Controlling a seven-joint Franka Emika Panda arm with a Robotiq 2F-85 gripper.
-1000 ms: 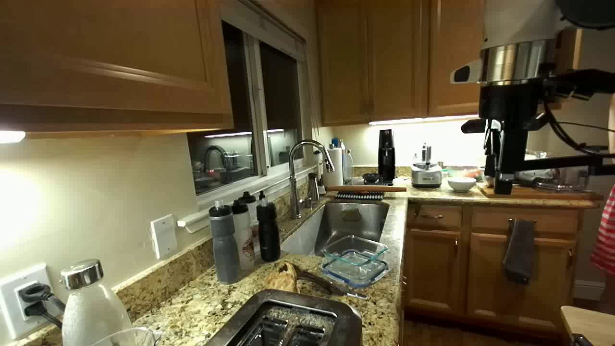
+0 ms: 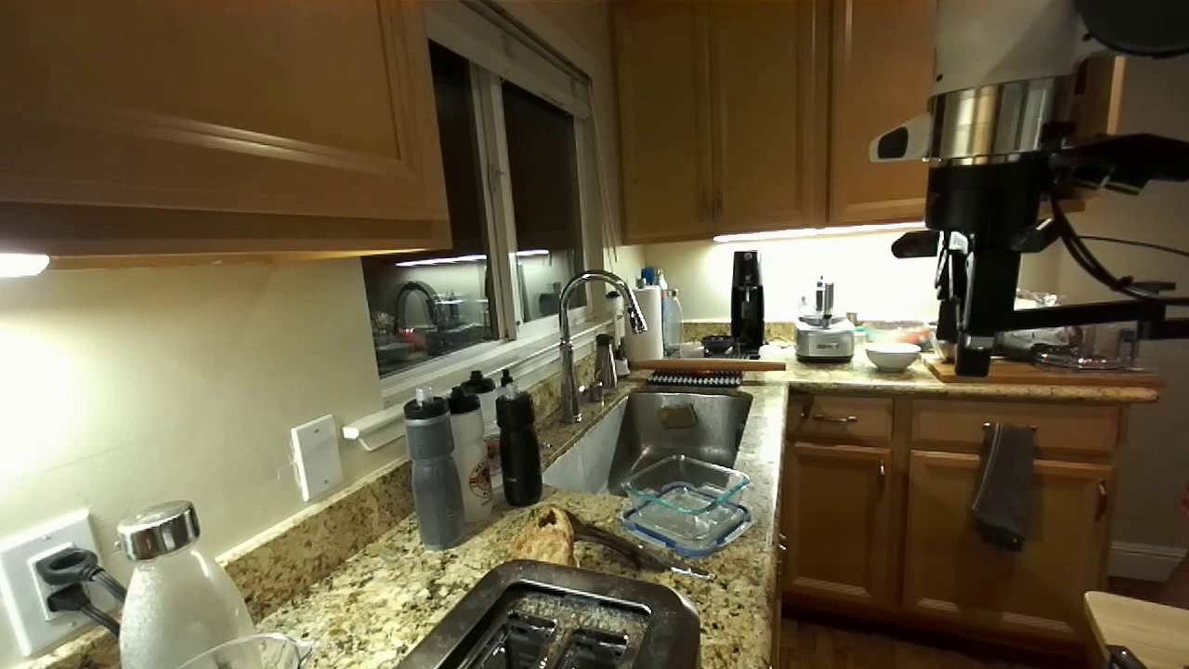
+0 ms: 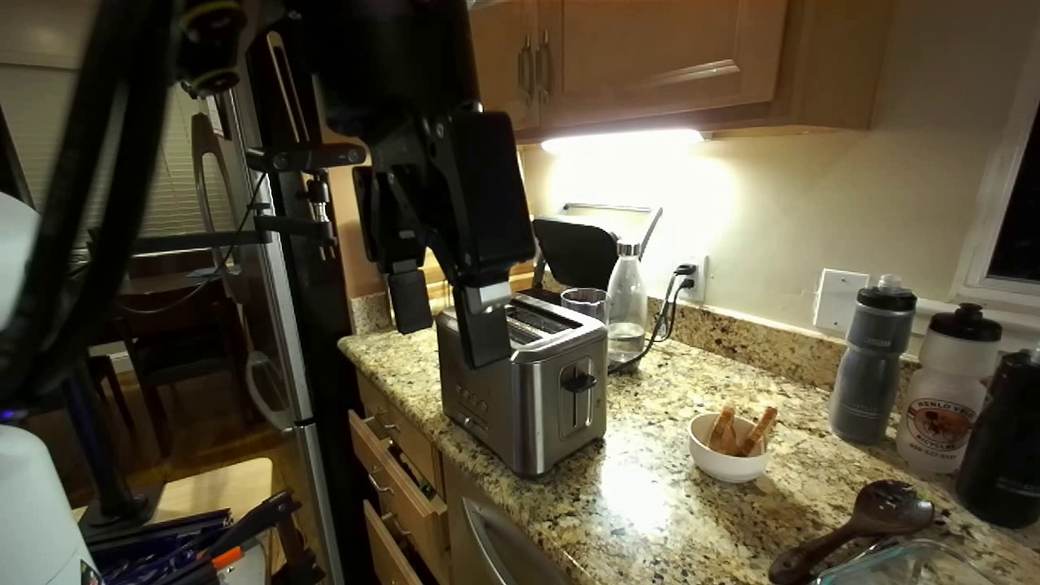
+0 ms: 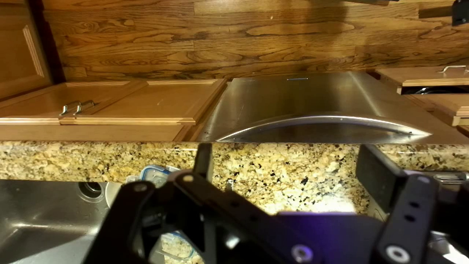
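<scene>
My gripper is open, its two fingers far apart and nothing between them. In exterior view 2 the gripper [image 3: 448, 317] points downward, in line with the steel toaster [image 3: 526, 390] behind it; its height above the counter is hard to judge. Beyond the toaster, a white bowl [image 3: 728, 464] holds several brown, toast-like sticks [image 3: 723, 430]. A dark spoon [image 3: 858, 526] lies on the counter closer to the camera. Glass containers [image 2: 685, 513] stand beside the sink. The wrist view shows the counter edge [image 4: 281, 154] below the fingers.
Several bottles [image 3: 868, 366] line the wall by the sink [image 2: 680, 429]. A glass carafe [image 3: 626, 302] and a clear glass [image 3: 585, 303] stand behind the toaster. Drawers [image 3: 400, 468] hang open below the counter. Bare counter [image 3: 643, 517] lies around the bowl.
The person in red-and-white stripes at the right edge of exterior view 1 has moved almost out of view. The arm and the counter objects look unchanged.
</scene>
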